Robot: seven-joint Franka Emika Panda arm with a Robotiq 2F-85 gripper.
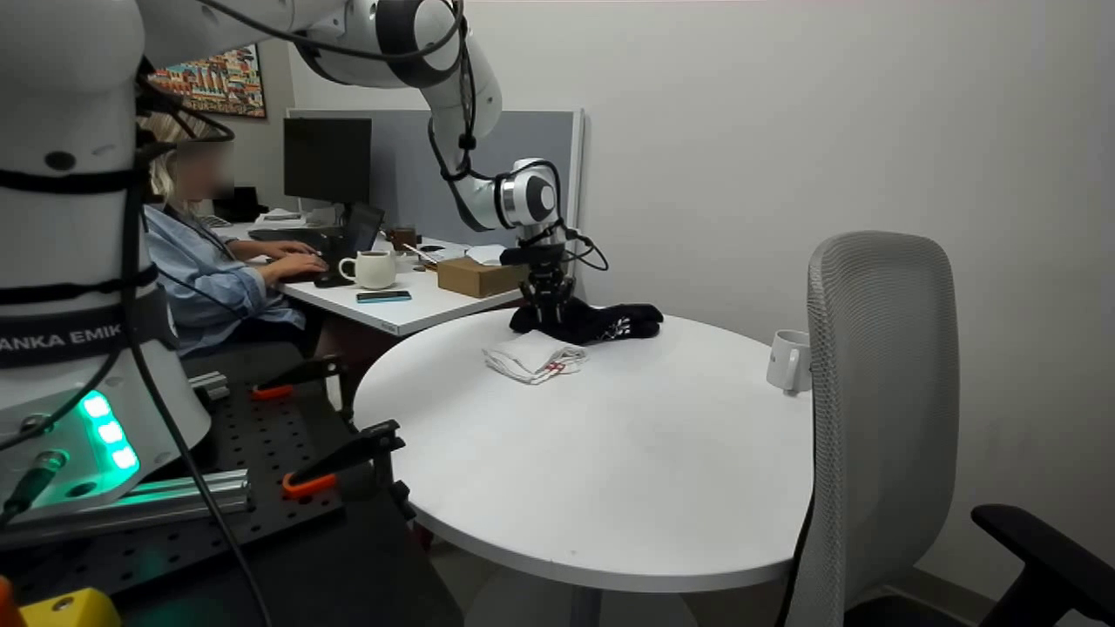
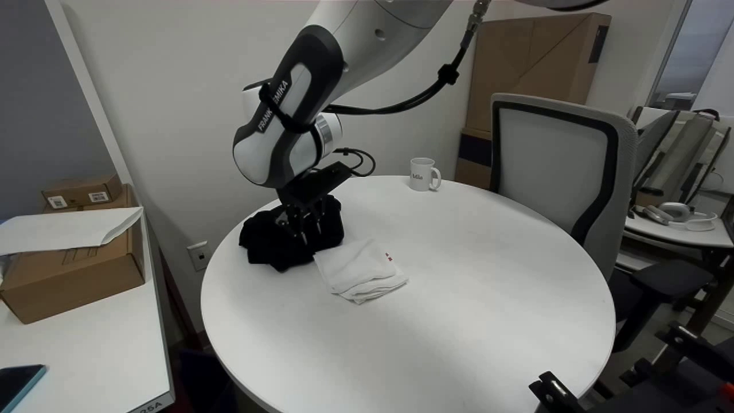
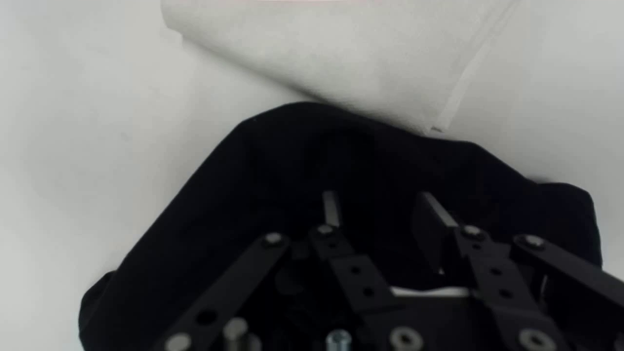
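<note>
A crumpled black cloth (image 1: 627,322) with a white print lies on the round white table (image 2: 481,303), at its far edge in exterior view 1. My gripper points down into this cloth, its fingers part open. Dark fabric fills the space behind and between the fingers in the wrist view; whether they pinch any of it cannot be made out. A folded white cloth (image 2: 361,268) with small red marks lies flat against the black cloth's edge.
A white mug (image 2: 421,174) stands near the table's rim. The grey office chair (image 1: 888,418) is pulled up at one side. A desk with a cardboard box (image 1: 476,277) adjoins the table's far left. The table's middle and front are bare.
</note>
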